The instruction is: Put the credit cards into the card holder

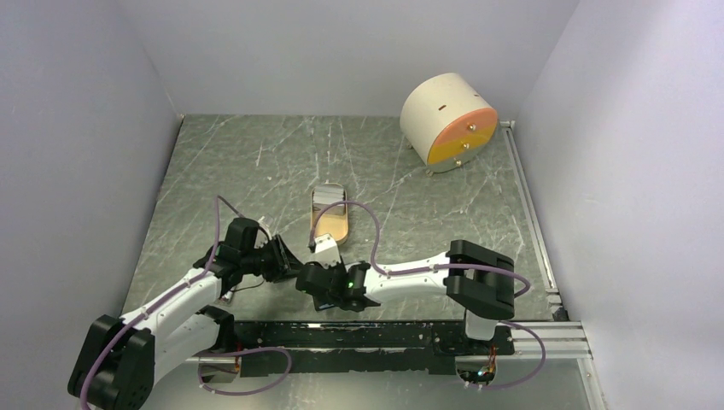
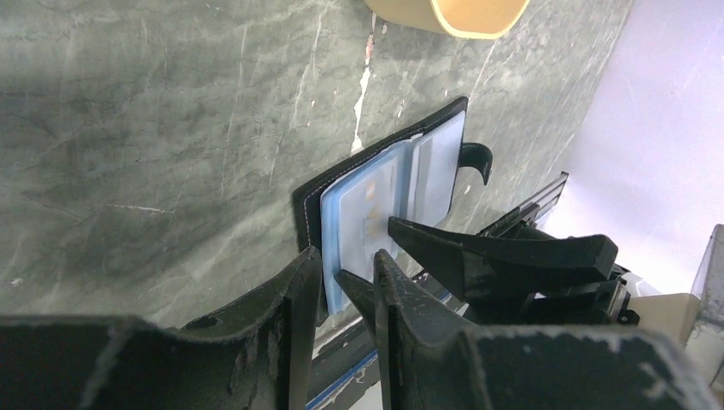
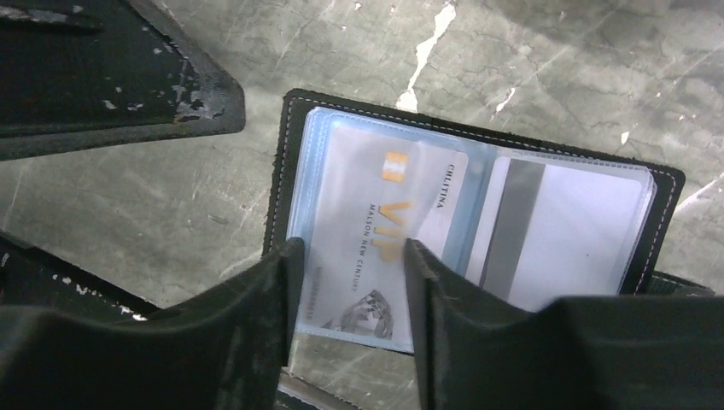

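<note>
The card holder (image 3: 277,196) lies open on the table, black outside with clear sleeves. In the right wrist view, a VIP card (image 3: 363,205) shows in one sleeve and a white card with a grey stripe (image 3: 580,231) in the other. My right gripper is over the VIP card's side, its fingers apart with nothing seen held. At the holder's left end, my left gripper also has parted, empty fingers. From the top, the right arm hides most of the holder (image 1: 323,305).
Beyond the holder stands a tan box (image 1: 329,229) with several light cards (image 1: 329,197) at its far end. A round cabinet (image 1: 440,120) occupies the back right. Open tabletop (image 1: 248,162) lies at the back left.
</note>
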